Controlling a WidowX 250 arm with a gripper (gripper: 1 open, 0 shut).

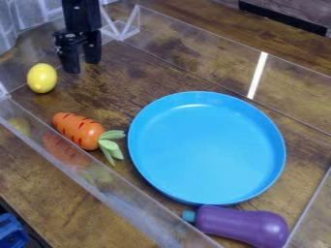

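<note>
My black gripper (81,60) hangs at the back left, its fingers pointing down and apart just above the wooden surface, nothing between them. A yellow egg-shaped toy (42,78) lies just in front of it to the left. A toy carrot (77,130) with green leaves lies further forward. A large blue plate (206,147) fills the middle right, and a purple toy eggplant (243,225) with a teal tip lies at the front right, in front of the plate.
Clear plastic walls (278,77) border the work area on several sides. Bare wood lies between my gripper and the plate and to the back right. A blue object (8,232) is at the bottom left corner, outside the wall.
</note>
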